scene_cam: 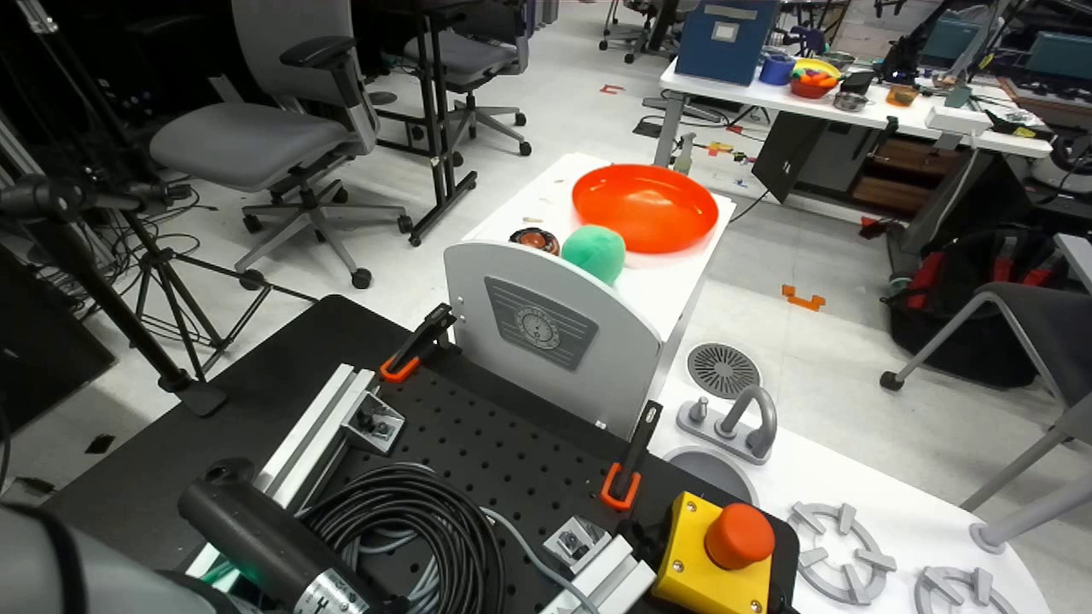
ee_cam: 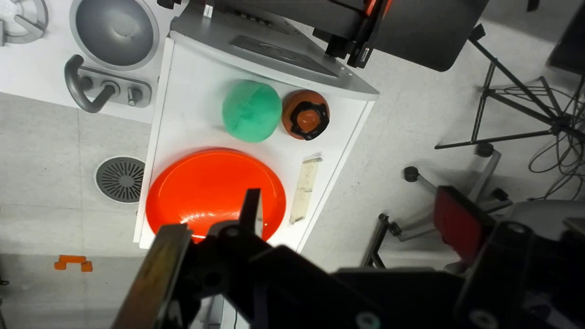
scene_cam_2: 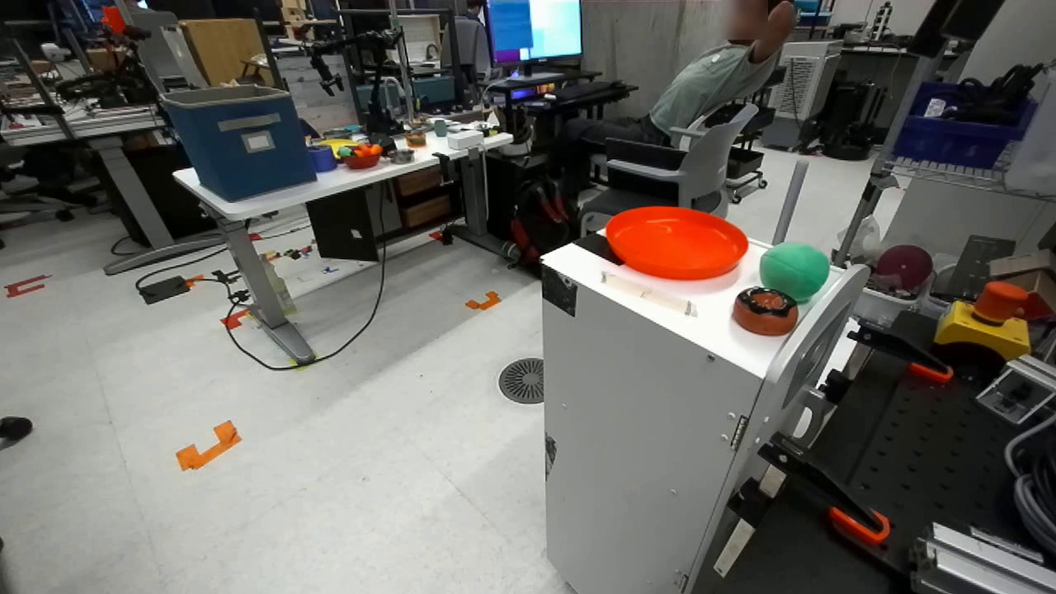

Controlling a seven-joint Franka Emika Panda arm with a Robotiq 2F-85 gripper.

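Observation:
An orange-red plate (scene_cam: 645, 208) lies on the white top of the grey cabinet (scene_cam_2: 643, 436). Beside it, near the raised grey backboard (scene_cam: 553, 327), sits a round green plush ball (ee_cam: 252, 111). A brown doughnut-like toy with black icing (ee_cam: 305, 115) is right next to the ball, on the side towards the cabinet edge. In the wrist view my gripper stands open above the plate, its fingers apart with nothing held between them. Neither exterior view shows the gripper.
A strip of tape (ee_cam: 305, 189) is stuck to the cabinet top. Behind the backboard are black clamps (scene_cam: 640, 440), coiled cables (scene_cam: 409, 522) and a yellow box with a red button (scene_cam: 722, 553). A grey faucet (ee_cam: 90, 87) and sink adjoin the cabinet.

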